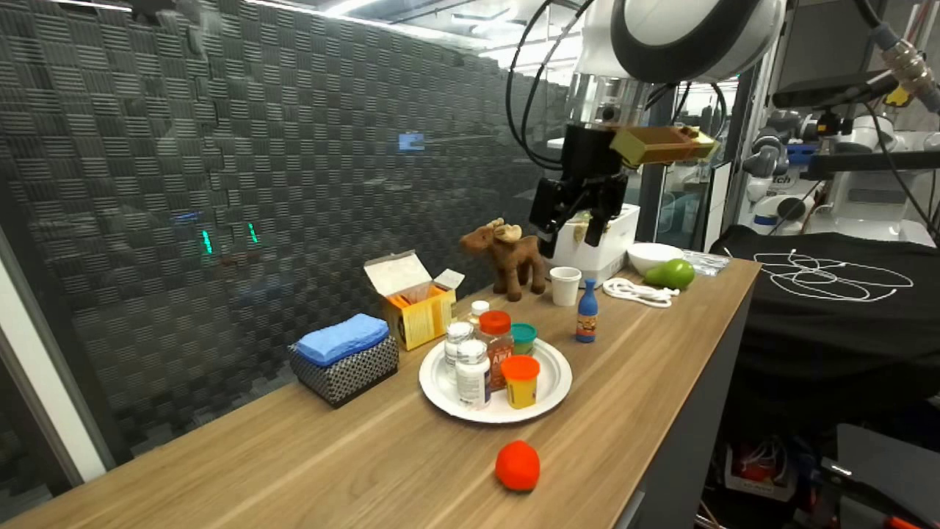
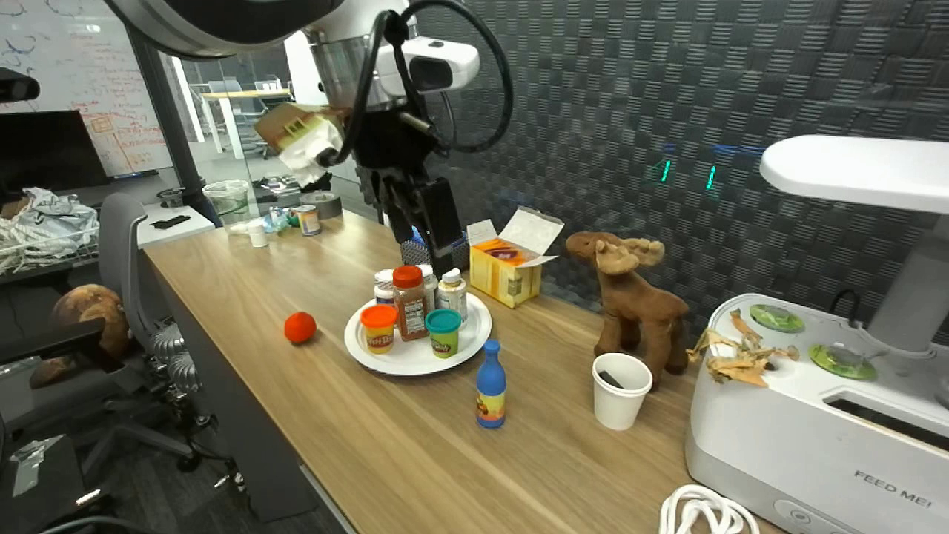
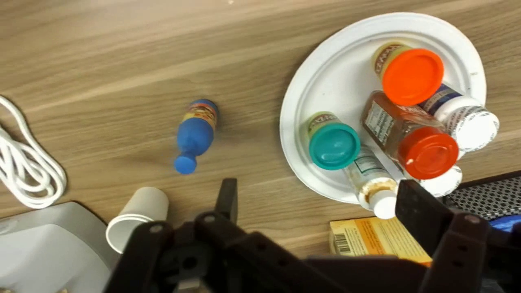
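My gripper (image 1: 570, 248) hangs above the counter, open, with nothing between its fingers. In the wrist view its fingers (image 3: 227, 201) are spread wide, over bare wood and the near end of the yellow box. A white plate (image 3: 305, 88) carries a spice jar with a red lid (image 3: 428, 152), a tub with an orange lid (image 3: 412, 75), a tub with a teal lid (image 3: 334, 145) and several white-capped bottles (image 2: 451, 294). Apart from the plate stands a small blue bottle (image 2: 491, 387), upright on the wood.
Around the plate are an open yellow box (image 2: 507, 271), a plush moose (image 2: 629, 294), a paper cup (image 2: 615, 405) and a white planter (image 2: 801, 445). A red ball (image 1: 517, 466) lies near the front edge, with clear counter to its left.
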